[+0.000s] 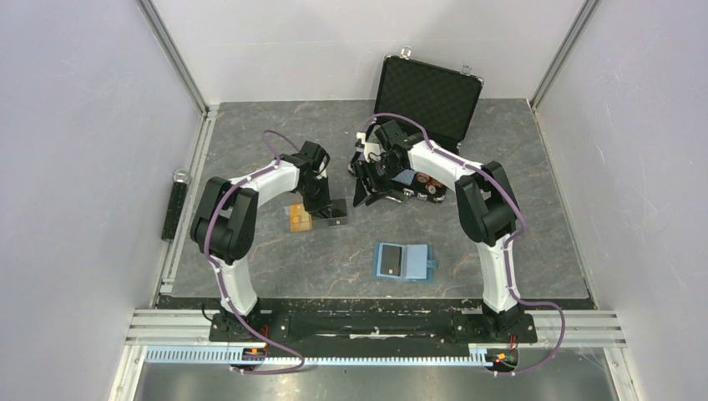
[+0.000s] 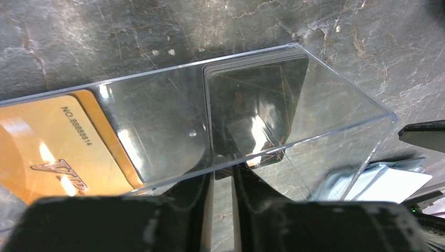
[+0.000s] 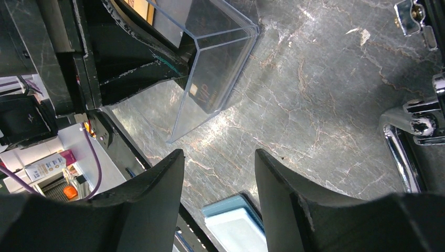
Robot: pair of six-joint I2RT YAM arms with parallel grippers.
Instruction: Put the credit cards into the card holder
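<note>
A clear open box (image 2: pixel 346 97) holds gold cards (image 2: pixel 63 142) at one end and a stack of black cards (image 2: pixel 257 100) at the other. My left gripper is at the box's near rim beside the black cards, its fingers close together with a narrow gap; whether they touch a card or the rim, I cannot tell. In the top view the light blue card holder (image 1: pixel 416 261) lies unfolded, a black card (image 1: pixel 391 260) in its left half. Right of the box, my right gripper stands open and empty.
An open black case (image 1: pixel 430 96) with items in it stands at the back, close to my right gripper. A black cylindrical object (image 1: pixel 174 209) lies along the left edge. The table (image 1: pixel 351 267) is clear between box and card holder.
</note>
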